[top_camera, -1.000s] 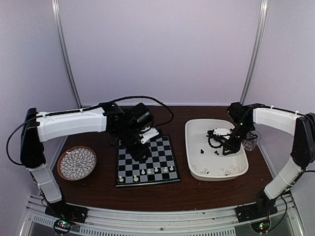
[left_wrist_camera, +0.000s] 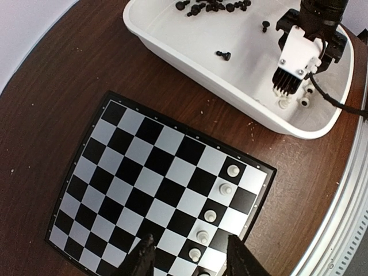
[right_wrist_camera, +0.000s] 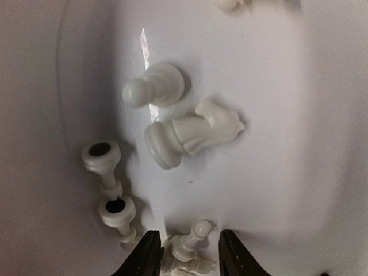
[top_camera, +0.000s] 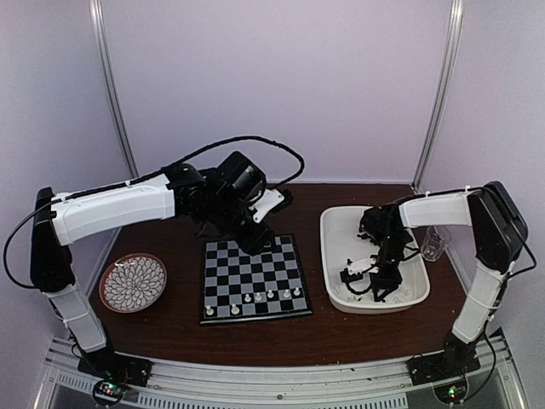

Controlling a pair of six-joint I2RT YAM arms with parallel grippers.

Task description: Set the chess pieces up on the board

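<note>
The chessboard (top_camera: 255, 271) lies mid-table, with several white pawns in a line along its near side; one pawn (left_wrist_camera: 233, 171) stands near a corner in the left wrist view. Over the board's far part hangs my left gripper, its fingers apart and white pawns on the board below seen between them. Inside the white tray, my right gripper is low, fingers parted, with a small white pawn (right_wrist_camera: 187, 244) showing between and beyond the fingertips; contact is not visible. A white knight (right_wrist_camera: 195, 132) and another white pawn (right_wrist_camera: 155, 86) lie ahead of it on the tray floor.
Black pieces (left_wrist_camera: 213, 6) cluster at the far side of the tray (top_camera: 330, 256), and two white pieces lie by its wall. A patterned bowl (top_camera: 134, 283) sits left of the board. A clear glass (top_camera: 435, 244) stands right of the tray.
My right arm has swept toward the near side of the tray and leftward. My left gripper has shifted toward the board's far edge. The pawns on the board stay put.
</note>
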